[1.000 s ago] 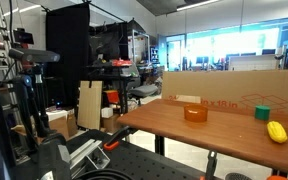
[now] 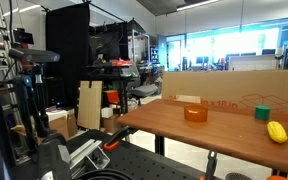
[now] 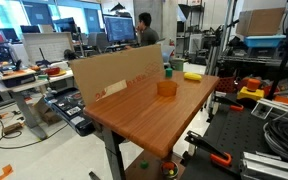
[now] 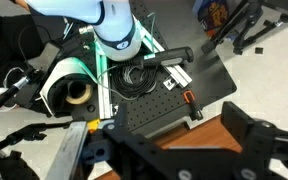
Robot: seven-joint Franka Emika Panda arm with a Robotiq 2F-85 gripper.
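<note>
On the wooden table (image 2: 164, 122) sits an orange bowl (image 2: 195, 114), also visible in exterior view 2 (image 3: 167, 89). A yellow object (image 2: 276, 132) lies near the table's right edge, and a small green cup (image 2: 262, 112) stands behind it by the cardboard. Both exterior views leave the gripper hard to make out. In the wrist view my gripper is open, its dark fingers spread wide with nothing held between them. Below them show a wooden surface and floor clutter; the bowl, cup and yellow object are outside that view.
A tall cardboard panel (image 2: 219, 87) lines the table's far side. In the wrist view, a coil of black cable (image 4: 134, 78), a tape roll (image 4: 79, 91) and an orange-handled clamp (image 4: 190, 103) lie around the white robot base (image 4: 118, 22). Much of the tabletop is bare.
</note>
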